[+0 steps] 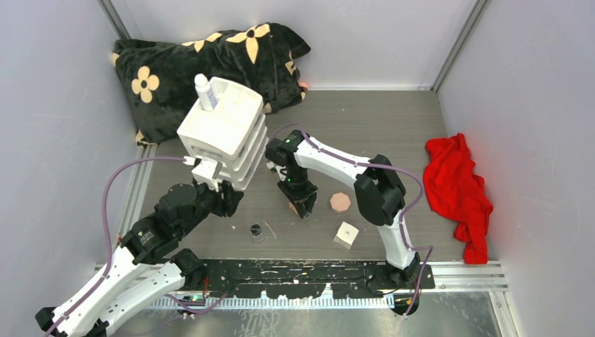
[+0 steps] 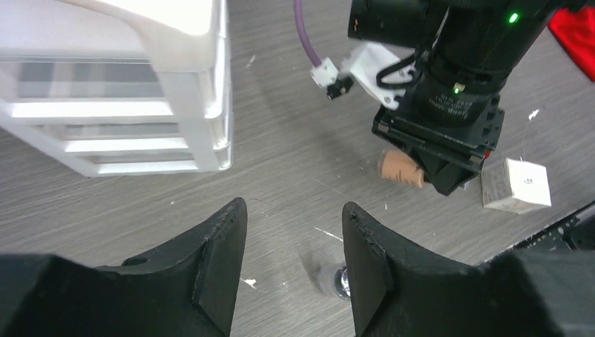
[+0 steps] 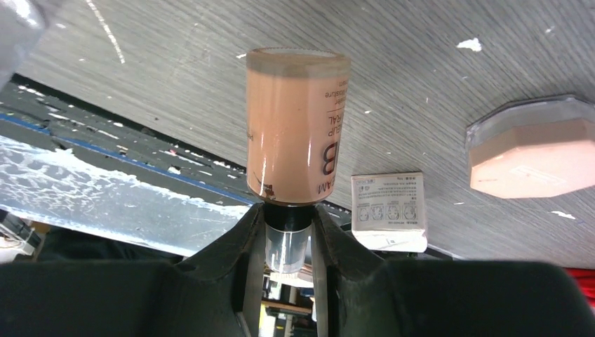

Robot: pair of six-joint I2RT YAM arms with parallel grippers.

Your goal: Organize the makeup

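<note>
My right gripper (image 1: pixel 302 207) hangs over the floor's middle; in the right wrist view its fingers are closed round the black cap of a peach cream bottle (image 3: pixel 295 126). My left gripper is open and empty, beside the white drawer organizer (image 1: pixel 217 123), which has a white bottle (image 1: pixel 207 93) on top. A small dark-topped bottle (image 1: pixel 256 232) stands below, partly behind a left fingertip in the left wrist view. A pink octagonal compact (image 3: pixel 526 161) and a white box (image 3: pixel 386 207) lie right of the held bottle.
A patterned black pillow (image 1: pixel 168 84) lies at the back left behind the organizer. A red cloth (image 1: pixel 456 196) lies along the right wall. The back right of the grey floor is clear. A dark worn rail runs along the front edge.
</note>
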